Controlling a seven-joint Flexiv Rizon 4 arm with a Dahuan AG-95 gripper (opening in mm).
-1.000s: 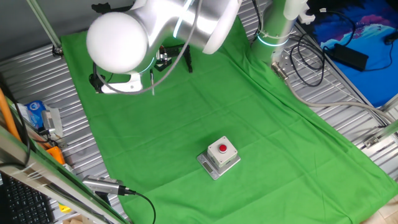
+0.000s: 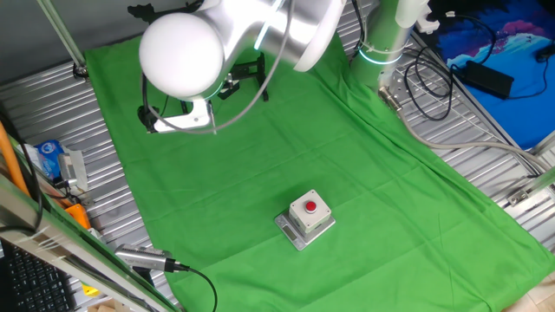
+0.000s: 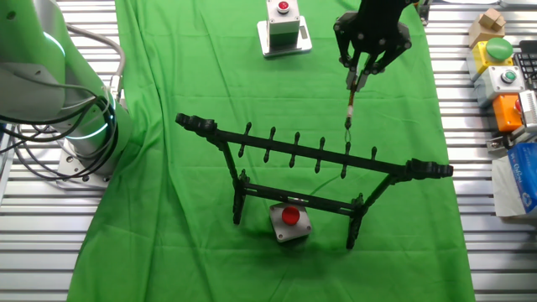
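In exterior view 2, my gripper (image 3: 357,82) points down near the top right, its black fingers shut on a slim brush-like stick (image 3: 351,107). A thin loop at the stick's lower end hangs close to a peg near the right end of the black rack (image 3: 331,156). Whether the loop touches or encircles that peg, I cannot tell. Several short pegs line the rack's upper bar, and it stands on two legs. The arm's white wrist covers my gripper and most of the rack (image 2: 251,74) in exterior view 1.
A red-button box (image 2: 310,211) sits on a metal plate on the green cloth (image 2: 208,195). Another red-button box (image 3: 289,222) lies by the rack's lower bar. Coloured button boxes (image 3: 498,52) line the right edge in exterior view 2. Cloth between is largely clear.
In exterior view 1 the arm's wrist has moved a short way to the right. The stick below it, visible earlier, is now hardly seen. The button box has stayed put.
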